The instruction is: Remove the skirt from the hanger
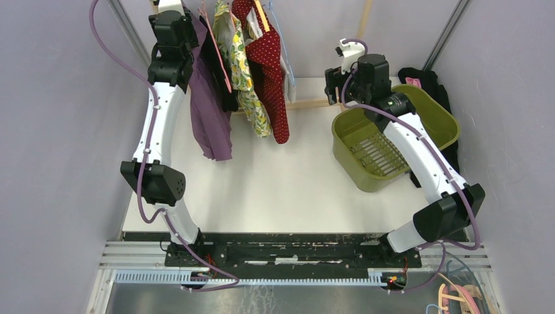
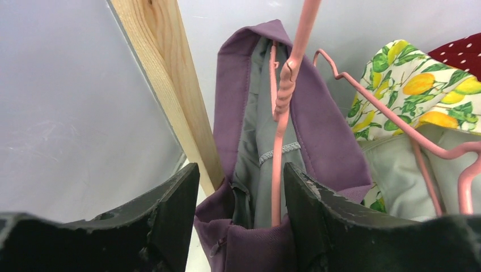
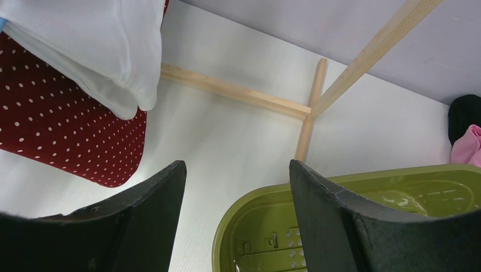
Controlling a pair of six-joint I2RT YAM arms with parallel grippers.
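Observation:
The purple skirt [image 1: 211,127] with grey lining hangs at the left end of a row of clothes. In the left wrist view, a pink hanger [image 2: 277,164] runs down inside the skirt's opened waist [image 2: 332,127]. My left gripper is at the near edge of that waist, its fingers apart and gathered purple cloth low between them. In the top view the left arm hides the skirt's upper end. Over by the green basket, my right gripper is open and empty.
A lemon-print garment [image 1: 243,85] and a red dotted one [image 1: 268,65] hang right of the skirt. A wooden post [image 2: 176,85] stands close on the left. The green basket [image 1: 358,176] sits at right; the middle of the table is clear.

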